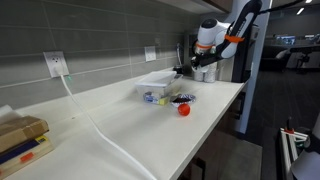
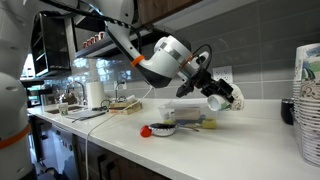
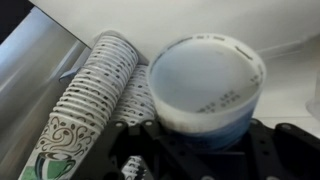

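A white round cup-like object (image 2: 218, 102) with a printed band is held up in the air, and my gripper (image 2: 221, 94) is shut on it. In the wrist view the same white object (image 3: 207, 82) fills the middle, its round end facing the camera, with the dark fingers below and partly hidden behind it. Stacks of patterned paper cups (image 3: 82, 112) stand to its left. In exterior view 2 the tall cup stacks (image 2: 308, 95) are at the right edge, apart from the gripper. The gripper's tips are too small to make out in exterior view 1.
A red ball (image 1: 184, 110) lies on the white counter (image 1: 130, 135) near a dark bowl (image 1: 182, 98) of items. Behind them sits a clear bin (image 2: 182, 108), with a yellow object (image 2: 209, 124) close by. Counter space right of these is largely free.
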